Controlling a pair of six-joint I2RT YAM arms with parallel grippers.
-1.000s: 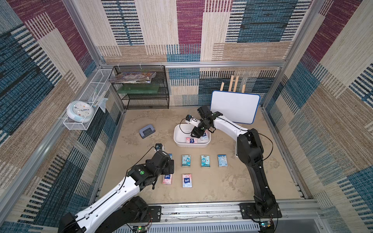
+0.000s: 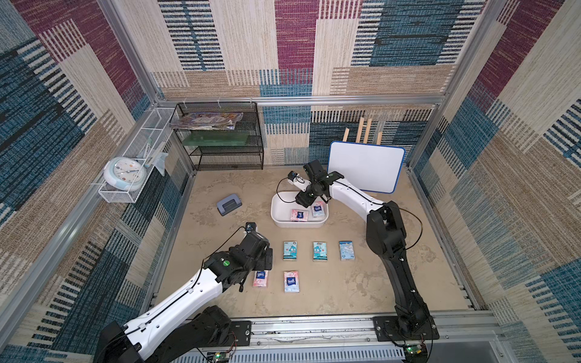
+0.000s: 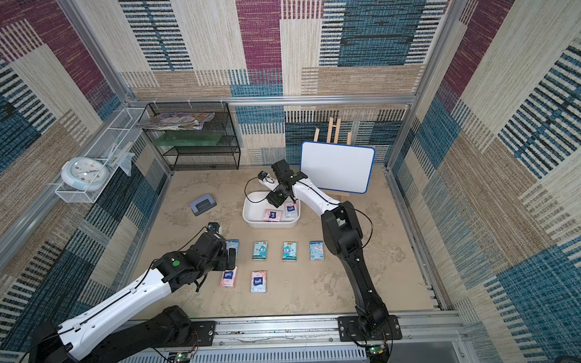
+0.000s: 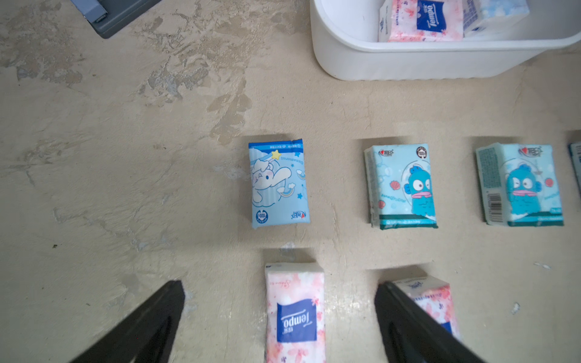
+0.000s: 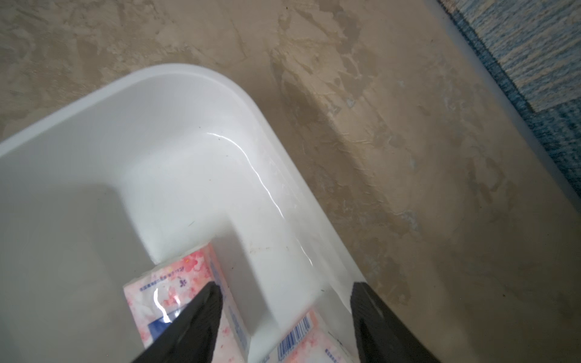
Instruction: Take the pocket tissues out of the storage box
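Observation:
The white storage box (image 2: 281,222) sits at centre, holding a pink Tempo pack (image 5: 169,290) and a second pack (image 2: 317,211). My right gripper hangs over the box's right end; in the right wrist view a pack shows low between its fingers, though whether it is gripped is unclear. My left gripper hovers open above the table's front left, over two pink Tempo packs (image 4: 295,314) and a blue pack (image 4: 278,181).
Two teal packs (image 4: 402,187) and a light blue pack (image 2: 346,250) lie in front of the box. A grey object (image 2: 228,204) is at left; a whiteboard (image 2: 365,167) and wire rack (image 2: 218,157) stand behind. The right table area is mostly clear.
My right gripper has moved slightly toward the back since about a second ago. The left arm has moved slightly since about a second ago.

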